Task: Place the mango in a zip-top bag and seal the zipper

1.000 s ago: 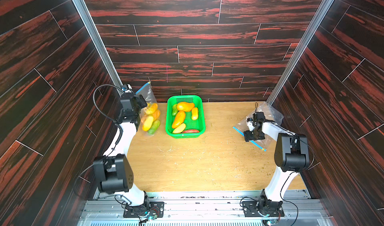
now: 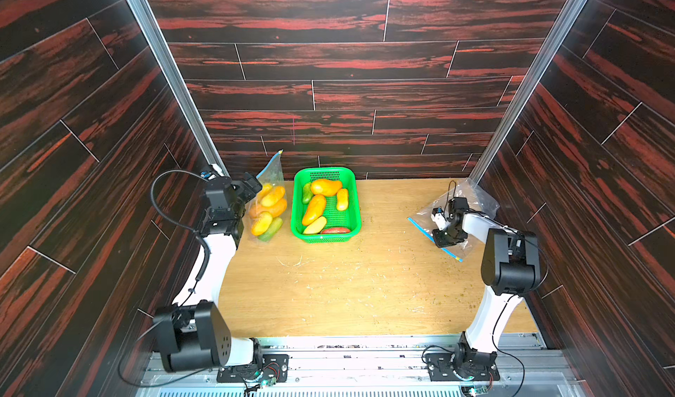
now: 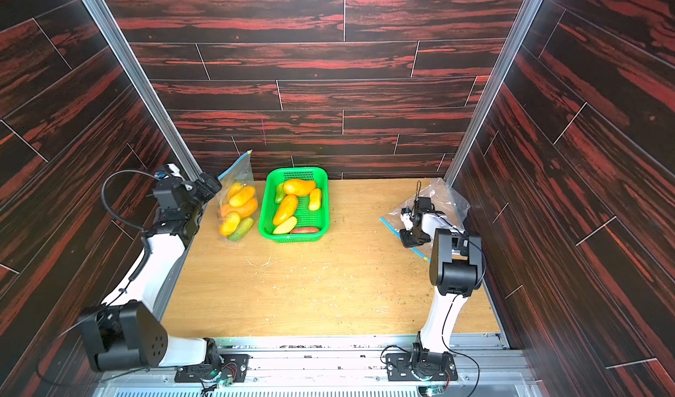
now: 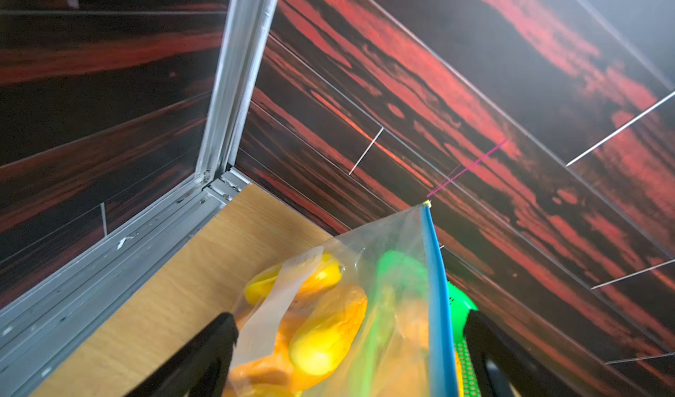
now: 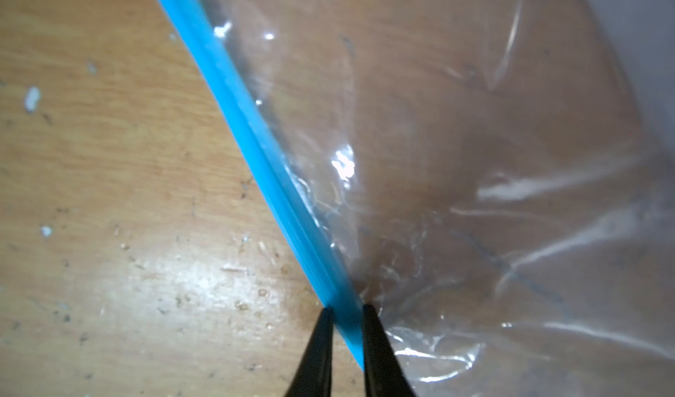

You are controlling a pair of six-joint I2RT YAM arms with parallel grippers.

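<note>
The filled clear bag (image 2: 265,210) stands at the left, with several yellow-orange mangoes (image 4: 325,330) and a green one inside. Its blue zipper edge (image 4: 437,291) rises towards the back wall. My left gripper is open, its dark fingers spread wide beside the bag, the zipper edge showing between them. An empty clear bag (image 5: 492,256) lies flat at the right, its blue zipper strip (image 5: 246,130) running diagonally. The fingertips of my right gripper stand close together on either side of that strip; whether they pinch it is unclear.
The green basket (image 2: 357,207) stands right of the filled bag and holds several mangoes, among them a large orange mango (image 2: 314,209) and a reddish one (image 2: 335,230). The wooden table (image 2: 351,291) is clear between the basket and the empty bag.
My left gripper has shifted left and nearer the front, apart from the bag's top. The filled bag's top now leans further right. The right gripper has barely moved.
</note>
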